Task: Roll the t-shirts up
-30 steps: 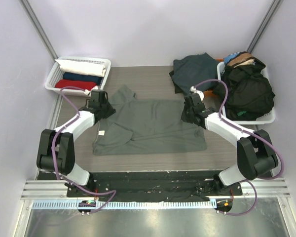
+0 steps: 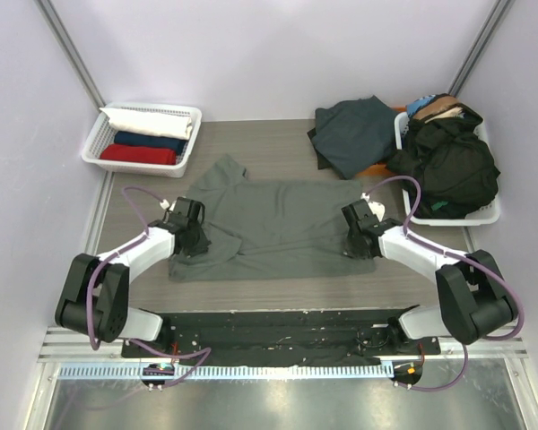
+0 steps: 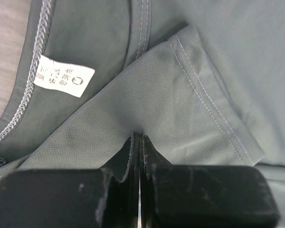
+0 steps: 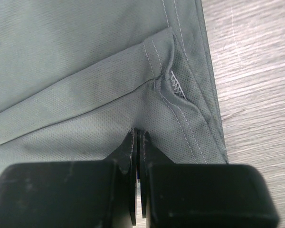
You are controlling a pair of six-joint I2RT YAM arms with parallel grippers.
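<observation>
A grey-green t-shirt (image 2: 273, 215) lies spread on the wooden table, its front part folded over along a line across it. Over its left end is my left gripper (image 2: 204, 248); in the left wrist view the shut fingertips (image 3: 133, 149) touch or hover just above folded cloth, beside a white label (image 3: 64, 76). At the shirt's right end is my right gripper (image 2: 351, 254). Its fingertips (image 4: 133, 147) are also shut, close over the folded cloth near a stitched hem (image 4: 183, 121). No cloth shows pinched between either pair of fingers.
At the back left, a white basket (image 2: 192, 125) holds white, navy and red rolls. A white basket (image 2: 489, 213) heaped with dark clothes stands at the right. Dark folded cloth (image 2: 354, 134) lies at the back. Bare table (image 2: 278, 296) shows in front of the shirt.
Both grippers have moved toward the front edge of the shirt over the last second. The left one also shifted slightly right. The shirt looks unchanged.
</observation>
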